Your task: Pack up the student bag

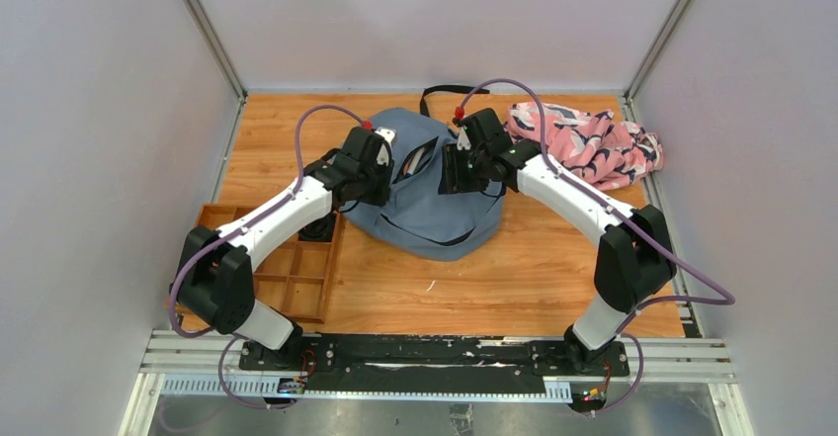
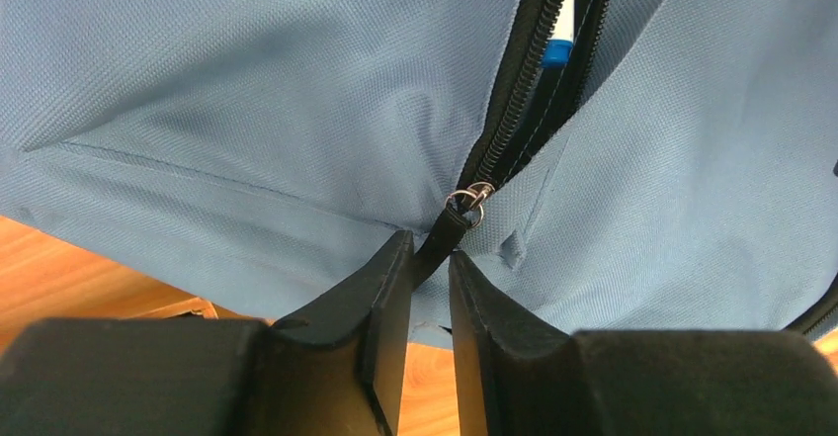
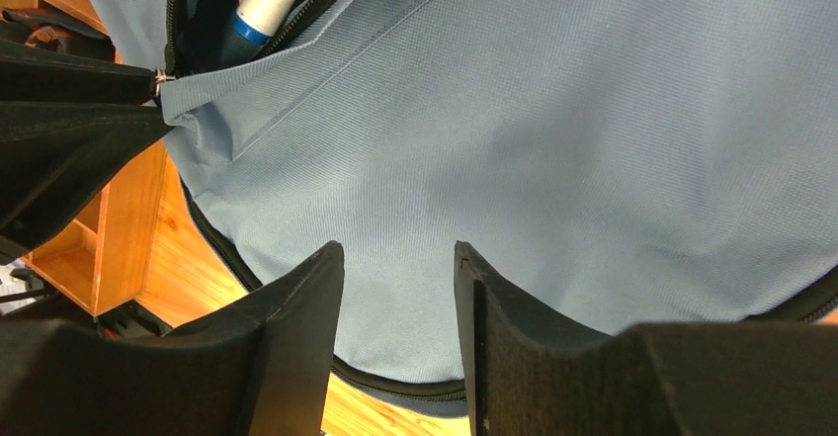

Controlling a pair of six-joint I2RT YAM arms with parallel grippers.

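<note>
The grey-blue bag (image 1: 445,214) lies on the table, its pocket unzipped partway. In the left wrist view, a black zipper pull (image 2: 440,243) hangs from metal rings at the lower end of the pocket zipper (image 2: 514,110). My left gripper is around this pull, fingers part open, with a narrow gap still showing between its fingers. A white pen with a blue band (image 3: 272,3) shows inside the pocket. Above the bag's front fabric my right gripper stands open and empty.
A wooden compartment tray (image 1: 314,303) with a dark coiled cable (image 1: 318,228) stands left of the bag. Pink patterned cloth (image 1: 603,149) lies at the back right. A black strap (image 1: 435,92) extends behind the bag. Bare table (image 1: 514,293) lies in front.
</note>
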